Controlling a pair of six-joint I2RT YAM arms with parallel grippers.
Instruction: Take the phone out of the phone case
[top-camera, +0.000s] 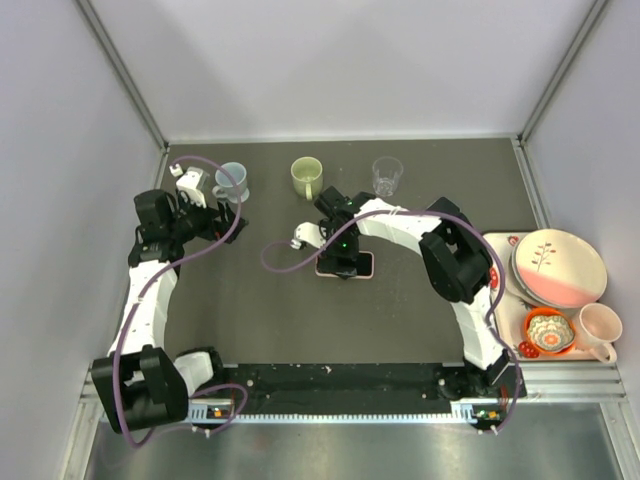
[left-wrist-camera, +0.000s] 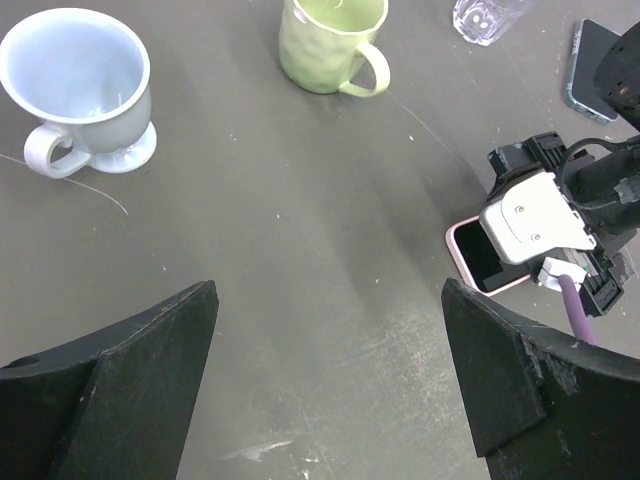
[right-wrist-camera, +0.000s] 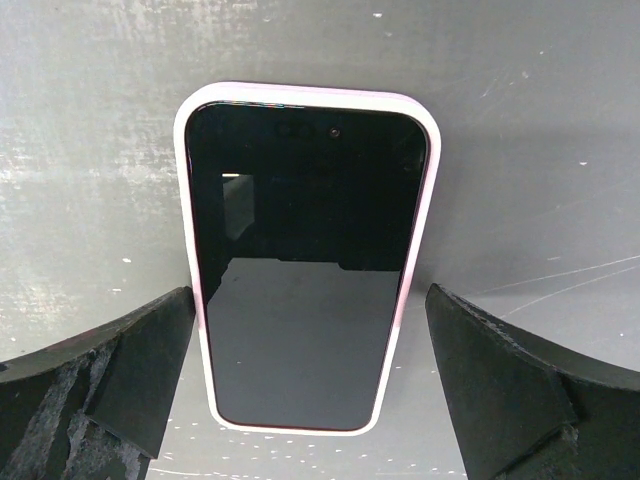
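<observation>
In the right wrist view the phone (right-wrist-camera: 305, 200) lies screen up inside its pale pink case (right-wrist-camera: 305, 94), flat on the table. My right gripper is open over the lower half of it. One finger (right-wrist-camera: 165, 345) is close against the case's left edge, while a small gap shows on the other side. From above, the right gripper partly covers the phone in the top view. My left gripper stands open and empty at the left of the table, well away from the phone.
A light blue cup (top-camera: 231, 180), a green cup (top-camera: 307, 176) and a clear glass (top-camera: 387, 174) stand along the back. Another dark phone (left-wrist-camera: 595, 65) lies beyond the right gripper. At the right is a tray with plates (top-camera: 560, 265). The front middle is bare.
</observation>
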